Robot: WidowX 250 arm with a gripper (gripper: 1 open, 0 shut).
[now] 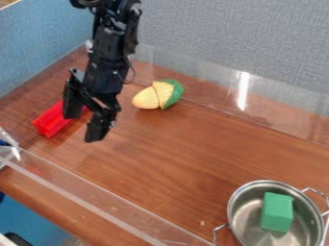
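The black gripper (90, 113) hangs open over the left part of the wooden table, its fingers spread, just right of and above a red block (54, 119) that lies on the wood. A yellow corn toy with green husk (158, 94) lies behind and to the right of the gripper. A metal pot (243, 221) with two handles stands at the front right, holding a green block (278, 210).
Clear panels edge the wooden table (180, 173) at the back and front. A blue padded wall (38, 48) is at the left. Something white and blue sits at the left edge. The middle is clear.
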